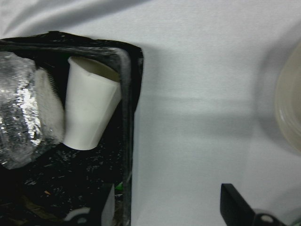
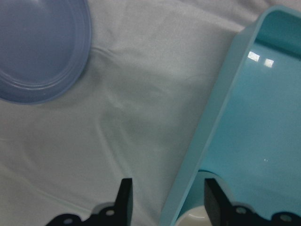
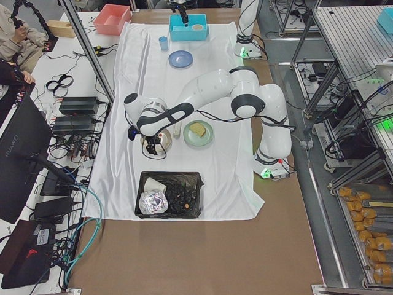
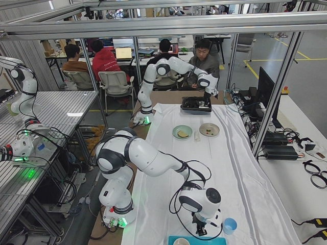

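A black bag-lined bin (image 3: 181, 203) holds a white paper cup (image 1: 90, 106) and a crumpled foil item (image 1: 18, 113). My left gripper is open just above the bin's rim, nothing visible between its fingers. A green plate (image 3: 198, 138) carries a yellow piece (image 3: 198, 128); a beige plate (image 4: 209, 129) beside it is partly under the left arm. At the far end, my right gripper is open over the wall of a blue bin (image 2: 244, 122) with a white cup (image 2: 193, 217) inside. A blue plate (image 2: 37, 47) lies beside it.
A small blue cup (image 3: 163, 42) stands near the blue plate. The white cloth (image 3: 227, 178) is mostly clear. A metal post runs along the left table edge, with electronics and cables beyond.
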